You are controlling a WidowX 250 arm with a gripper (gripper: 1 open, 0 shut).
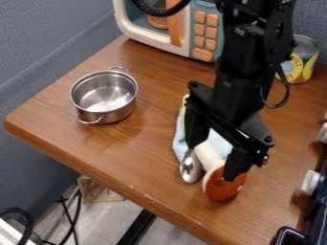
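The black arm reaches down over the right-middle of the wooden table, its gripper (211, 144) low above a small group of items: a white and orange-red object (225, 187), a silver spoon (190, 167) and a pale blue cloth (182, 144). A yellow item shows partly behind the arm. The fingertips are dark and stand apart, one on each side of the white and orange-red object.
A steel pot (105, 96) stands at the left of the table (102, 153). A toy microwave (166, 29) is at the back, a yellow can (301, 59) at back right, and a dark appliance (307, 220) at the right edge.
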